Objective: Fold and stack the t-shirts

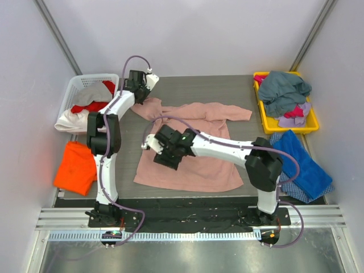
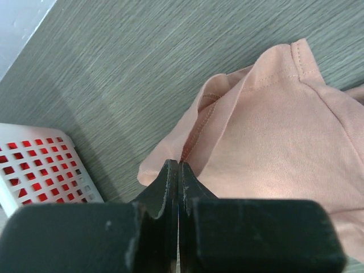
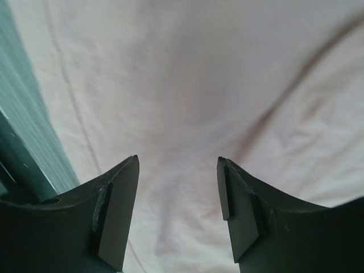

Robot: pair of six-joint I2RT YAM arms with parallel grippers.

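A pink t-shirt [image 1: 190, 165] lies spread across the table, its body flat toward the front and its upper part bunched. At the far left, my left gripper is shut at a sleeve, where a raised fold of the cloth runs up to its fingertips and looks pinched. My right gripper hovers over the left middle of the shirt, fingers wide apart, with no cloth gathered between them. That arm hides some of the shirt's middle in the top view.
A white basket [image 1: 67, 102] of clothes stands close beside the left arm. Orange folded cloth [image 1: 77, 168] lies at the left, blue cloths [image 1: 304, 165] at the right. Behind these is a yellow bin [image 1: 266, 121] full of clothes. Bare table shows at the back.
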